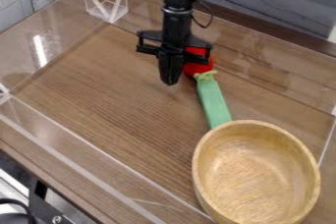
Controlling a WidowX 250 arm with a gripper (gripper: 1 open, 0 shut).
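Observation:
My gripper [174,61] hangs at the top centre of the table, its dark fingers low over the wood and apparently closed, with nothing visible held. Just to its right, partly behind it, is a red object [202,67]. A green elongated piece [214,104] runs from the red object down toward a large tan bowl [256,135] at the bottom right.
The wooden table [98,110] is clear across the left and middle. Clear plastic brackets stand at the top left and left edge. A dark cable or part shows at the bottom-left corner, off the table.

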